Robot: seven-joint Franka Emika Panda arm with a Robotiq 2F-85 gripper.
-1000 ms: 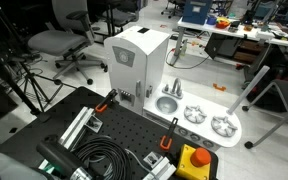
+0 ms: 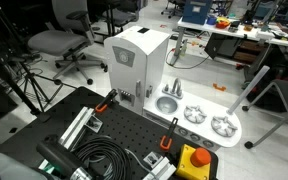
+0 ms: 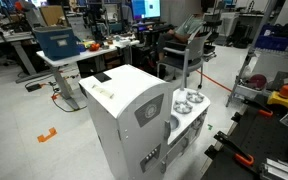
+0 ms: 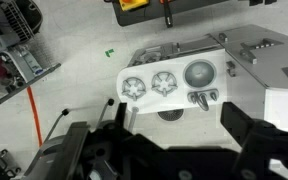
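A toy kitchen stands beyond the dark table. Its tall white cabinet [image 2: 137, 65] has its door side facing the table. Beside it, a white counter [image 4: 152, 102] carries a round metal sink [image 4: 199, 73] with a faucet [image 4: 199, 98] and two round burners [image 4: 164, 84]. In the wrist view my gripper is over the counter side of the kitchen, its two dark fingers spread wide and no object visible between them. The gripper does not show clearly in either exterior view.
A black perforated table [image 2: 124, 135] holds orange-handled clamps [image 2: 167, 140], a coil of black cable [image 2: 102, 157] and a yellow box with a red button [image 2: 195, 160]. Office chairs [image 2: 64, 40] and desks stand behind on open floor.
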